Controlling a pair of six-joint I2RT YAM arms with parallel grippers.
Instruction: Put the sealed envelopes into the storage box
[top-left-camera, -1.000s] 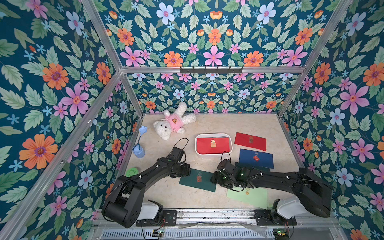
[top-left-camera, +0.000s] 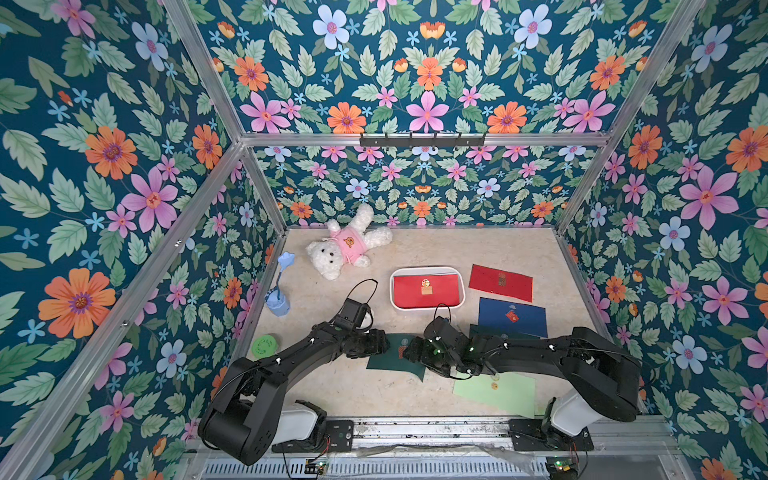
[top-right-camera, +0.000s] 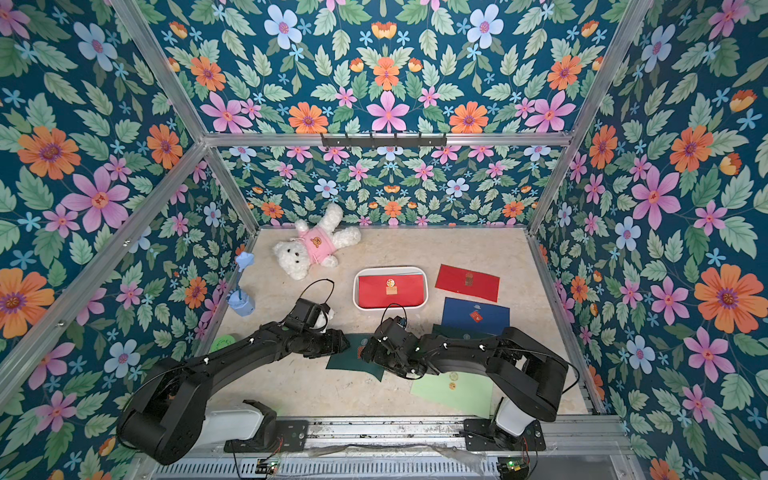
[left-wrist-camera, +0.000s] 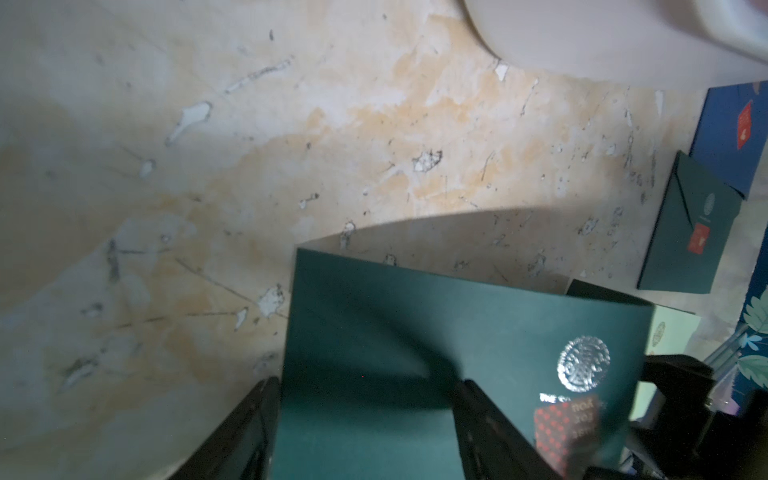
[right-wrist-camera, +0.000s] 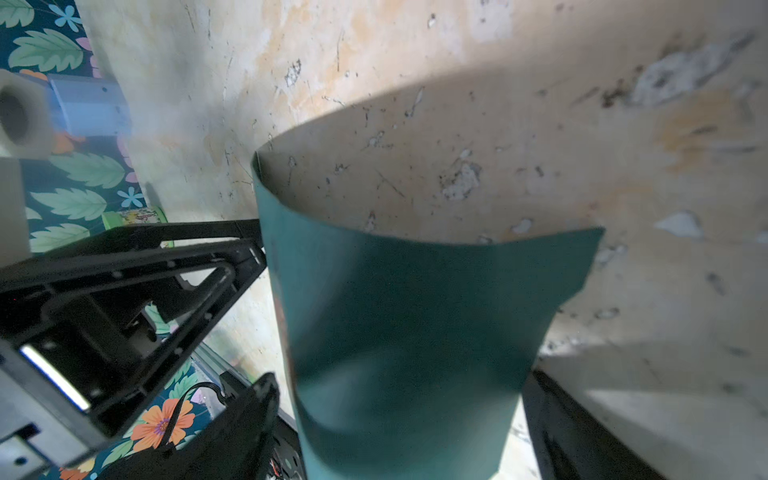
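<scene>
A dark green envelope (top-left-camera: 392, 361) with a red seal spans the gap between my two grippers, bowed and partly off the table. My left gripper is at its left part, fingers apart, the envelope showing behind and between them. At the right end, my right gripper stands open, the curved envelope between its spread fingers. The white storage box (top-left-camera: 392, 299) sits behind, with a red envelope (top-left-camera: 428, 292) inside. To the right lie another red envelope (top-left-camera: 501, 282), a blue one (top-left-camera: 512, 317), a second dark green one (left-wrist-camera: 689, 232), and a light green one (top-left-camera: 500, 393).
A white plush toy (top-left-camera: 349, 244) in pink lies at the back left. Along the left side stand a blue cup (top-left-camera: 277, 302) and a green round item (top-left-camera: 264, 346). Table between the toy and the box is bare. My right arm partly covers the second green envelope.
My right gripper has moved left, toward the left one, which has shifted slightly right. The dark green envelope between them has become more bowed and its visible stretch shorter.
</scene>
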